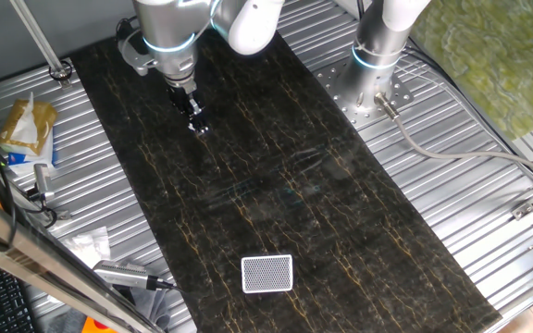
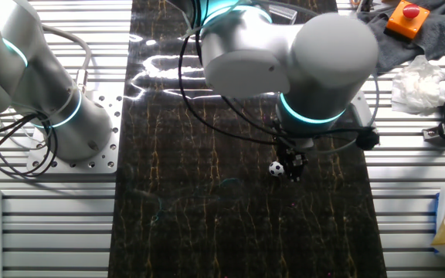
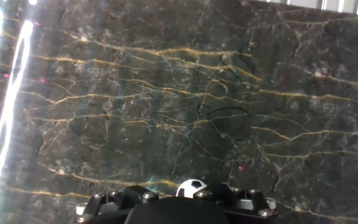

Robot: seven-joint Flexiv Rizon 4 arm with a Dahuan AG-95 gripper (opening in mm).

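A small black-and-white football-patterned ball (image 2: 276, 168) shows right beside the fingertips of my gripper (image 2: 290, 165) in exterior view 2. From the wrist, the top of the ball (image 3: 190, 187) peeks out at the bottom, between the black finger linkages, its lower part hidden. Exterior view 1 has the gripper (image 1: 197, 128) pointing down over the far part of the dark marbled mat (image 1: 248, 176); no ball can be made out there. How far apart the fingers stand, and whether they touch the ball, is not clear.
A white mesh-bottomed basket (image 1: 267, 274) lies on the near part of the mat, empty. Bare mat stretches between it and the gripper. Off the mat's left edge are a tissue pack (image 1: 28, 128) and a grey device (image 1: 123, 274); the arm's base (image 1: 364, 90) stands right.
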